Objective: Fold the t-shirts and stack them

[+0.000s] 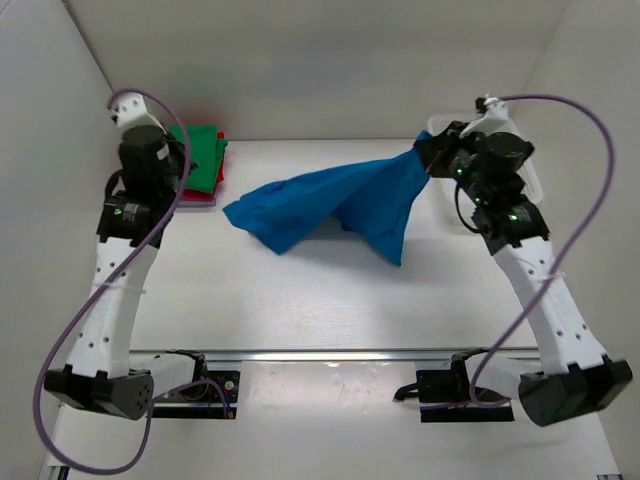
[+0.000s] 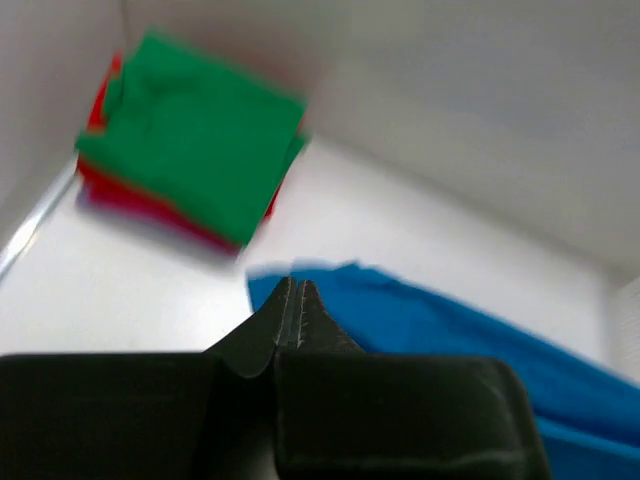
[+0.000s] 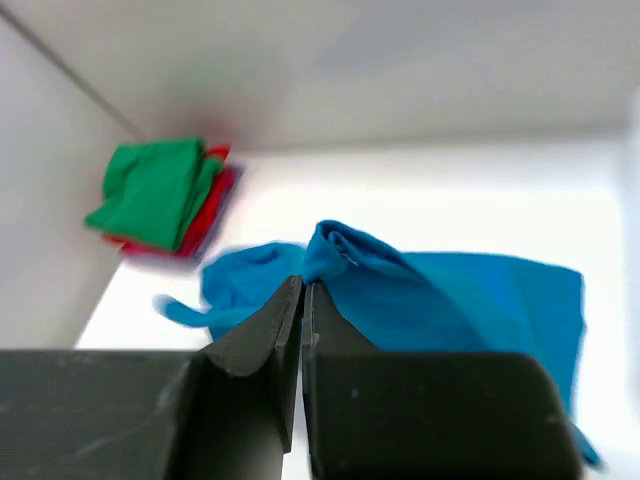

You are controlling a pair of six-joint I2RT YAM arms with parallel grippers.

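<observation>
A blue t-shirt (image 1: 320, 200) stretches from the middle of the table up to my right gripper (image 1: 430, 155), which is raised at the right and shut on a gathered edge of it. In the right wrist view the cloth (image 3: 450, 300) rises to the shut fingertips. My left gripper is lifted high at the left, shut, with no cloth visible between its fingers; the shirt lies beyond and below it. A green t-shirt (image 2: 200, 130) tops a folded stack with red and purple layers at the back left.
A white basket (image 1: 525, 160) stands at the back right, mostly behind my right arm. The near part of the white table (image 1: 300, 310) is bare. Walls border the table at both sides and the back.
</observation>
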